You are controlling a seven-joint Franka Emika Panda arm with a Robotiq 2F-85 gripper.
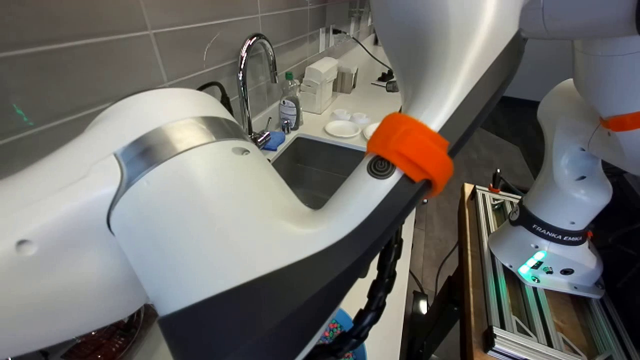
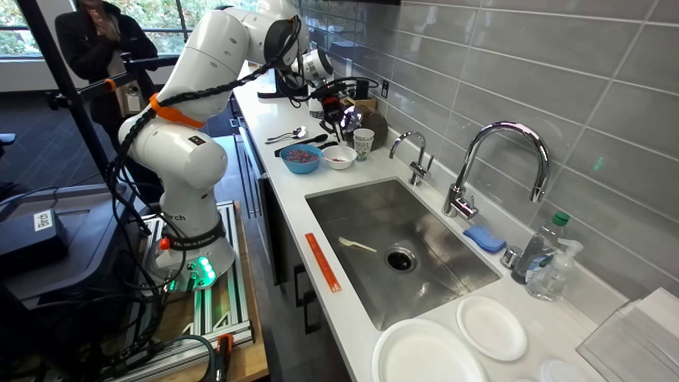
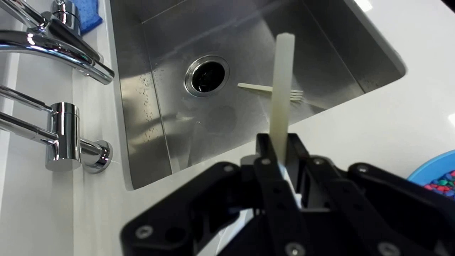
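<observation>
A pale, narrow stick like a utensil handle (image 3: 282,81) rises from between the fingers of my gripper, which is shut on it; its other end is hidden. Seen from exterior view 2, the dark gripper (image 2: 335,129) hangs near a white bowl (image 2: 339,157) with a few coloured bits inside. Beside that bowl is a blue bowl (image 2: 302,166) full of small coloured pieces, whose edge also shows at the right of the wrist view. Exterior view 1 hides the gripper behind the arm.
The steel sink (image 2: 382,223) holds a pale fork (image 2: 357,244). A patterned cup (image 2: 363,144), spoons (image 2: 292,134) and a small faucet (image 2: 414,156) surround the bowls. White plates (image 2: 423,353) lie past the sink, and an orange strip (image 2: 322,261) rests along its front rim.
</observation>
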